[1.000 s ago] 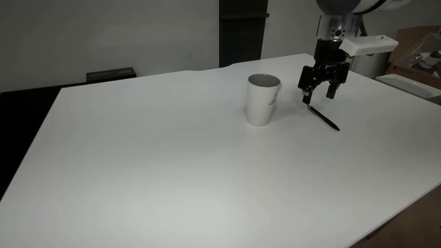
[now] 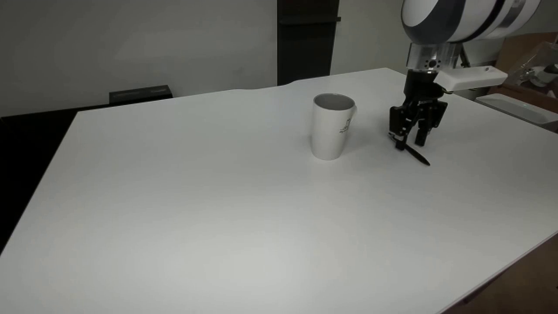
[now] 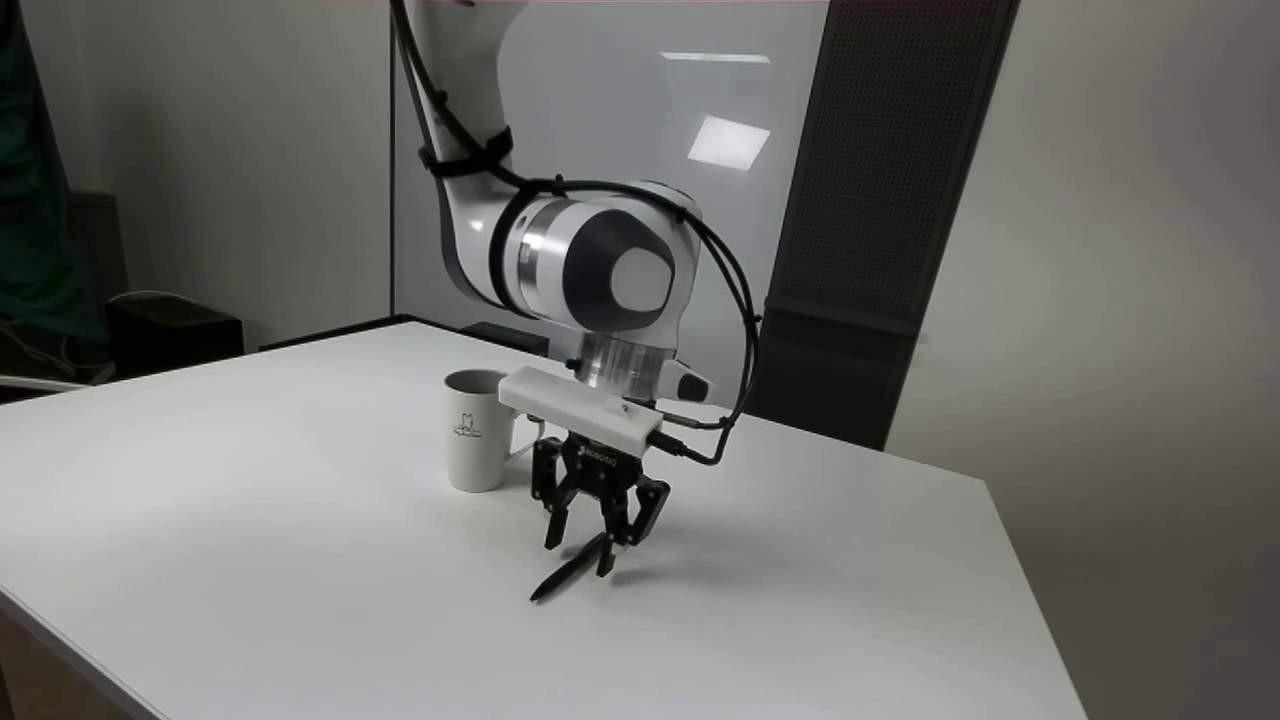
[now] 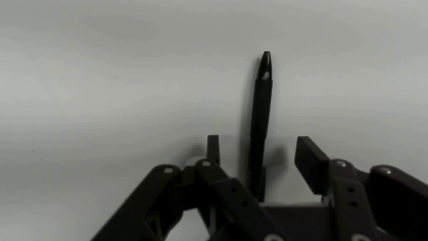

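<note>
A black pen [image 4: 260,108] lies flat on the white table, pointing away from my gripper in the wrist view. The two fingers stand apart on either side of the pen's rear part, and bare table shows between each finger and the pen. From the first exterior view, my gripper [image 2: 410,145] is low over the pen [image 2: 417,155], one finger in front of it. In the second exterior view the pen [image 3: 566,569] reaches out from under my gripper [image 3: 578,558]. The pen's back end is hidden by the gripper in the wrist view.
A white mug [image 2: 329,131] with a small dark print stands upright close by, its handle [image 3: 528,442] facing my gripper. The white table [image 2: 209,209] is otherwise clear, with wide free room around the pen.
My gripper has come down to the pen, shifting slightly right in the first exterior view, and its fingers stand closer together. Pen and mug have not moved.
</note>
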